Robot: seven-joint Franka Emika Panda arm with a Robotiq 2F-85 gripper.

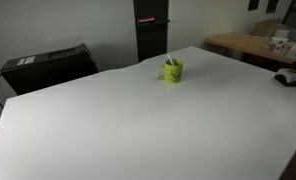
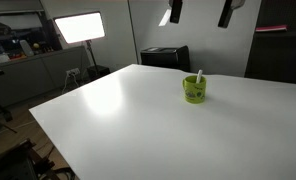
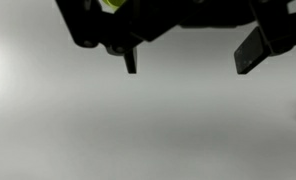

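A yellow-green mug [image 1: 173,71] with dark markings stands upright near the table's far edge, and a thin white stick [image 1: 169,59] pokes up out of it. The second exterior view shows the same mug [image 2: 195,91] toward the back, its stick leaning against the rim. High in that view hang the two dark fingers of my gripper [image 2: 201,22], well apart. The wrist view looks at my open gripper, with nothing between its fingertips. A sliver of green mug [image 3: 114,3] shows at its top edge; most of it is hidden behind the gripper.
The white table [image 1: 128,125] is bare around the mug. A black case [image 1: 50,70] lies beyond its left back edge. At the right are a black object [image 1: 290,78] and a wooden desk [image 1: 243,43]. A bright lamp panel [image 2: 79,27] stands at the back left.
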